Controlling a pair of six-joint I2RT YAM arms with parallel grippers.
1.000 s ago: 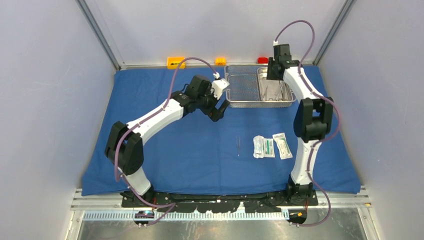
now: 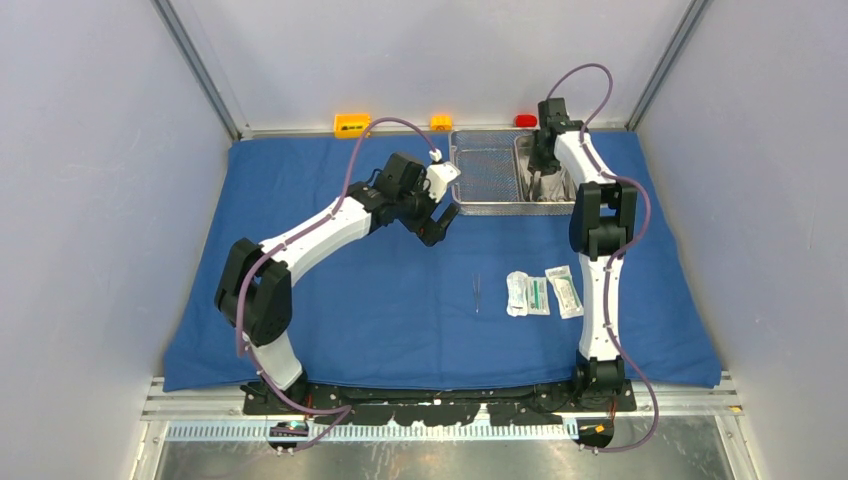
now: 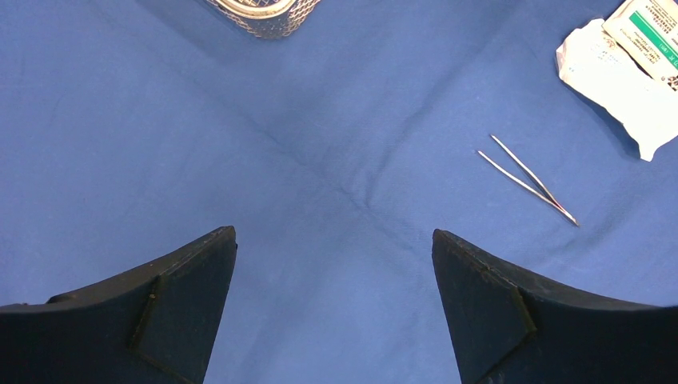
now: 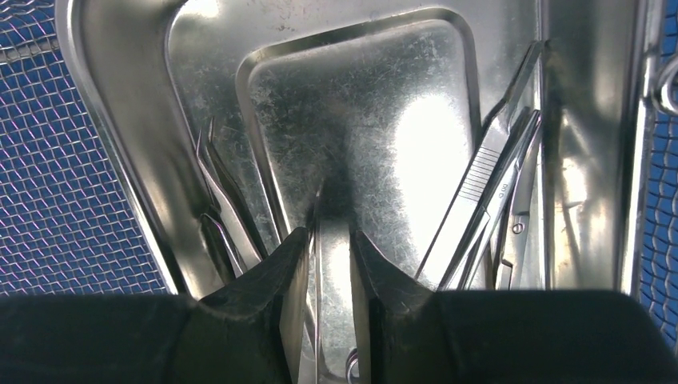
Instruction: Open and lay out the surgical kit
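Inside the metal tray [image 4: 360, 28], my right gripper has its fingers partly apart, with a thin metal instrument [image 4: 318, 296] standing in the gap and free space beside it. Left of the fingers lie pointed tweezers [image 4: 228, 192]; on the right are ridged forceps [image 4: 480, 172] and a scalpel handle or similar flat tool [image 4: 518, 228]. A finger ring of scissors shows low between the fingers. My left gripper is open and empty over the blue cloth. Tweezers [image 3: 532, 182] lie on the cloth, with white packets [image 2: 527, 294] farther right.
The tray sits in the right part of a wire mesh basket [image 2: 486, 208]; the basket's left part is empty. Another packet [image 2: 564, 291] lies close by the right arm. Small yellow bins [image 2: 352, 126] and a red one [image 2: 525, 121] stand at the back. The cloth's left side is clear.
The right arm has swung left and its gripper has come down toward the tray's instruments over the last second. The left arm has shifted only slightly; objects on the cloth lie unchanged.
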